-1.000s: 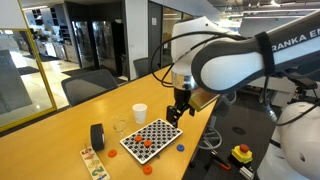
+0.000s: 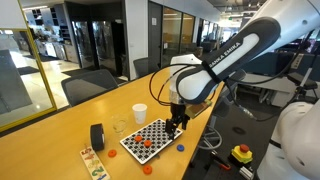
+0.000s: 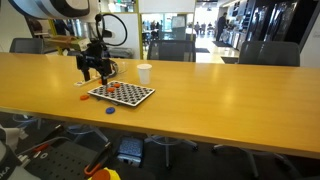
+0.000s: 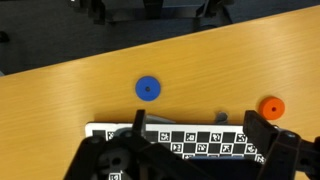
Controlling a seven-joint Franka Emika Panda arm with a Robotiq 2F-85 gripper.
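My gripper (image 2: 176,126) is open, pointing down above the near-right part of the checkered board (image 2: 158,136). In the wrist view its dark fingers stand wide apart over the board's edge, and I see nothing held between them. A blue disc (image 4: 148,88) lies on bare table just off the board, and an orange disc (image 4: 271,107) sits further right in that view. Two orange-red discs (image 2: 147,143) are on the board in exterior view 1. More of them lie on the table, one nearer the front edge (image 2: 147,169). Part of the board is hidden by the gripper.
Behind the board stand a white cup (image 2: 140,112) and a clear glass (image 2: 120,127). A black object (image 2: 97,137) and a pale flat box (image 2: 94,164) are off to the left. In exterior view 2, the table (image 3: 230,100) is clear to the right.
The arm has come down and away from the exterior camera, bringing my gripper lower over the board. The discs and board look unmoved.
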